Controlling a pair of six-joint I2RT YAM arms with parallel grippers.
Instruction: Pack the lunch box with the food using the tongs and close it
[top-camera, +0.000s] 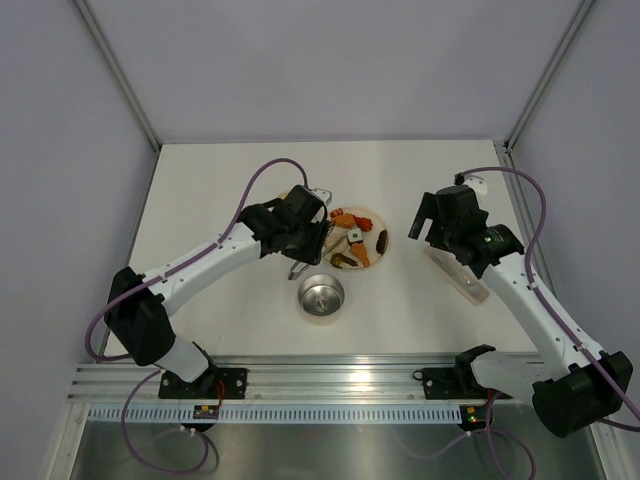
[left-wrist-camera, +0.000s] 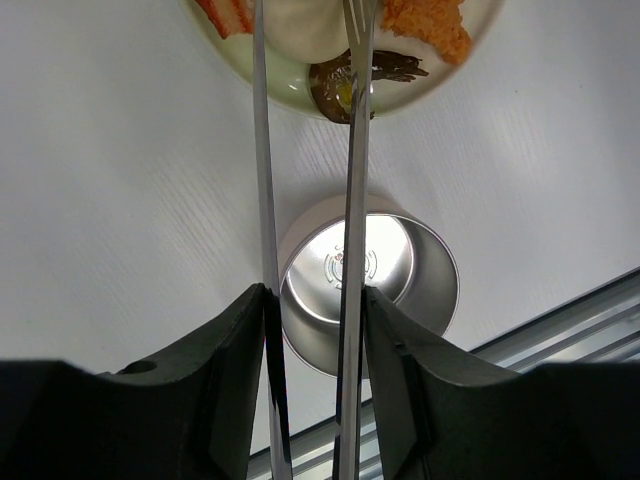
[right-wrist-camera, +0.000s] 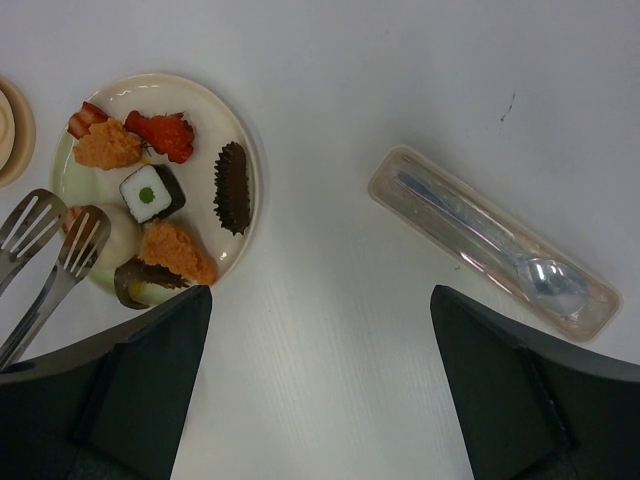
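A cream plate (right-wrist-camera: 205, 120) holds fried chicken (right-wrist-camera: 175, 250), rice roll (right-wrist-camera: 150, 195), a dark cup (right-wrist-camera: 232, 188) and other foods. My left gripper (top-camera: 318, 240) is over the plate's left side with metal fork-ended utensils (left-wrist-camera: 355, 170) between its fingers, their tines over the food; whether it grips them is unclear. A steel pot (top-camera: 321, 295) sits below the plate, nearer me. My right gripper is open and empty, above the table right of the plate. A clear case with a spoon (right-wrist-camera: 495, 240) lies to its right.
A beige round container (right-wrist-camera: 15, 135) is partly visible behind-left of the plate, mostly hidden by the left arm in the top view. The table's front edge runs along a metal rail. The back and far left of the table are clear.
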